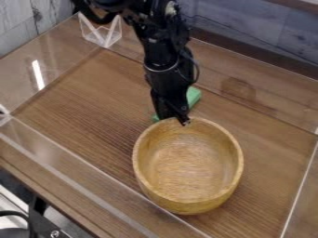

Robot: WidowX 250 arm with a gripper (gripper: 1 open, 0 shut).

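Note:
The black gripper (172, 113) reaches down from the top centre, its tips at the far rim of a large round yellow bowl (187, 177). It looks shut, with no object clearly held; whether the rim is between the fingertips cannot be made out. A green object (192, 99) lies on the wooden surface behind the bowl, partly hidden by the gripper.
A clear plastic item (102, 28) stands at the back left. The wooden table (74, 102) is clear to the left and right of the bowl. A dark cable shows at the lower left edge.

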